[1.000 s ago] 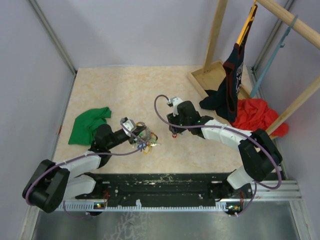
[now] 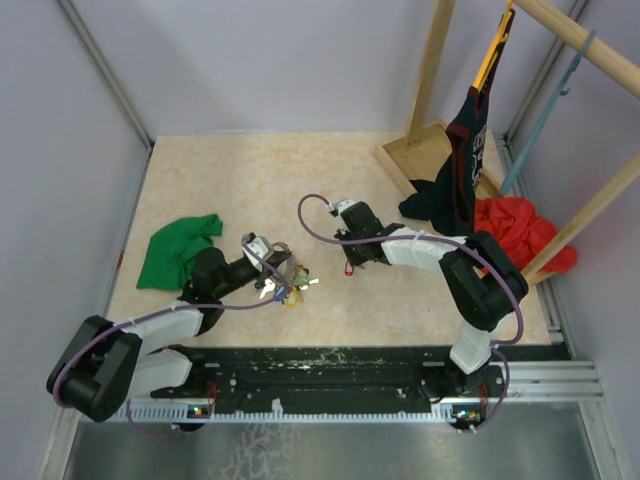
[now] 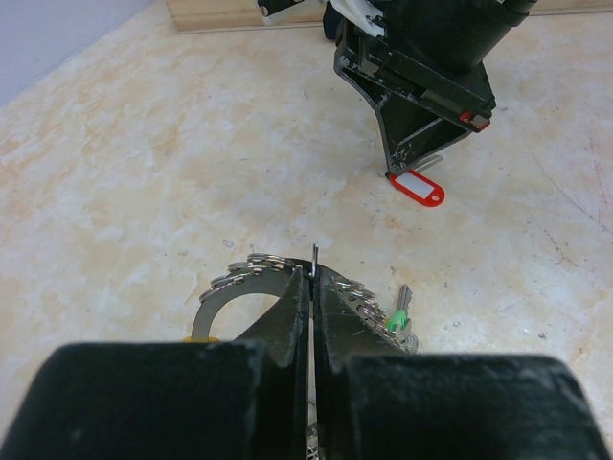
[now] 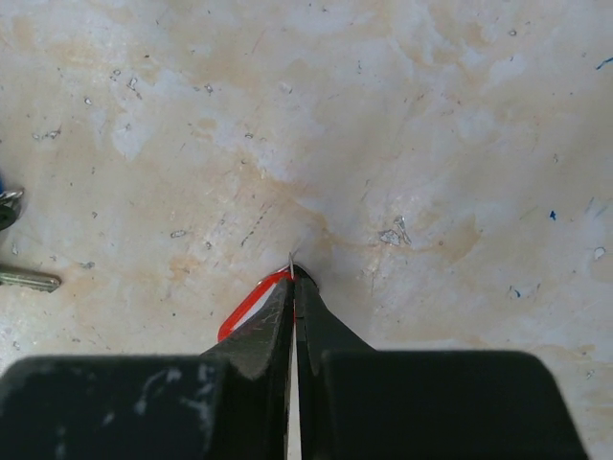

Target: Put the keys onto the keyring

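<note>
The keyring point(image 3: 247, 270), a dark ring loaded with several silver keys, sits at my left gripper, whose shut fingers have a thin metal piece showing at their tips. Coloured keys hang around it, including a green-headed key point(image 3: 400, 309). A red key tag with a thin metal loop lies on the table, under my right gripper in the right wrist view; that gripper is shut at the tag's end, a thin glint at its tips, and I cannot tell whether it grips it.
A green cloth point(image 2: 175, 250) lies on the left. A wooden stand point(image 2: 420, 150) with a hanging dark fabric and a red cloth point(image 2: 520, 230) occupies the right. The table's back middle is clear point(image 2: 270, 175).
My right arm has shifted a little in the top view, its gripper settling slightly leftward over the red tag. The left arm is nearly still.
</note>
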